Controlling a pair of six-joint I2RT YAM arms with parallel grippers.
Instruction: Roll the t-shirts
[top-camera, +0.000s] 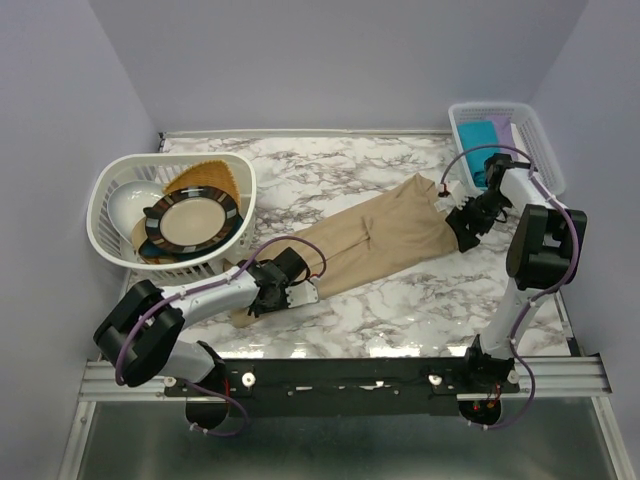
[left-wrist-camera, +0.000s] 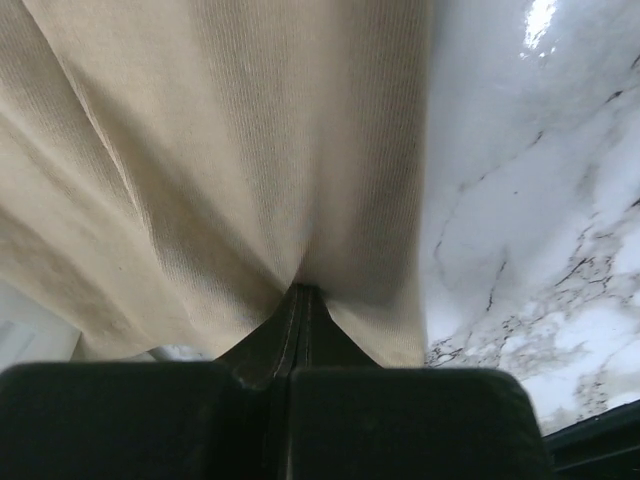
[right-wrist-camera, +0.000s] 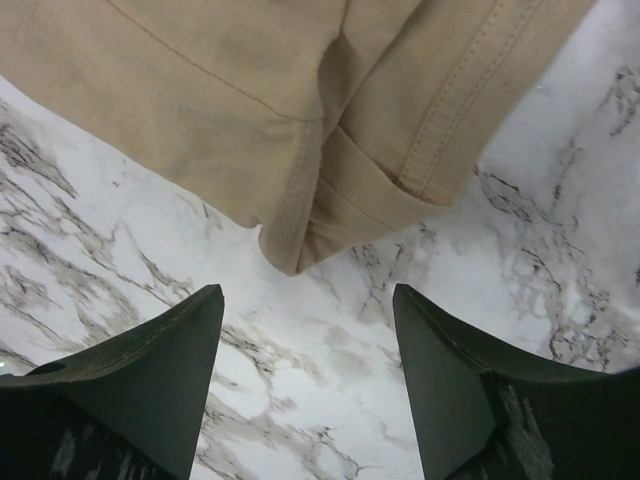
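Note:
A beige t shirt (top-camera: 405, 232) lies as a long folded strip, running diagonally across the marbled table in the top view. My left gripper is down on its left part, shut, and creases in the cloth (left-wrist-camera: 240, 130) converge at the fingertips. My right gripper stands open beside the strip's right end. In the right wrist view, a folded corner of the shirt (right-wrist-camera: 290, 235) points toward the gap, ahead of the fingers, with only bare table between them. The left arm covers part of the strip in the top view.
A white basket (top-camera: 105, 225) with plates and a bowl stands at the left, close to the left arm. Another white basket (top-camera: 545, 150) holding folded coloured cloths sits at the back right. Bare marble (top-camera: 400, 315) lies in front of the strip.

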